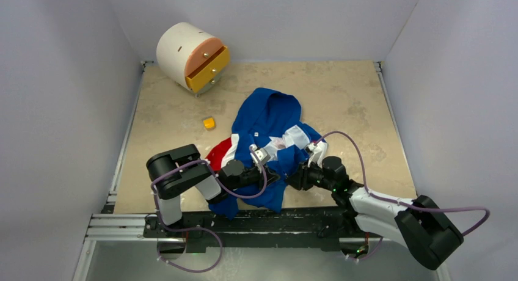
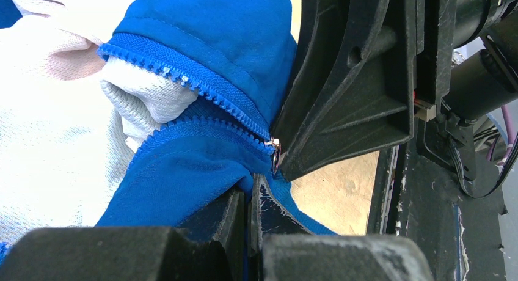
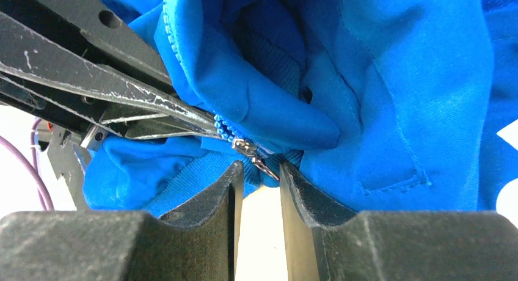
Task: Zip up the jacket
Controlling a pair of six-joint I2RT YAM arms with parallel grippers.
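The blue, white and red jacket lies spread on the table, hood toward the back. Near its front hem my left gripper is shut on blue fabric just below the zip. A metal zip slider sits at the low end of the zip, where the two toothed edges meet; above it they spread apart over the white lining. My right gripper is partly open around the slider's thin pull tab, with a gap still showing between its fingers. From above, the arms hide the slider.
A white cylindrical drawer box with a yellow drawer stands at the back left. A small yellow block lies in front of it. Both grippers are very close together. The right side of the table is clear.
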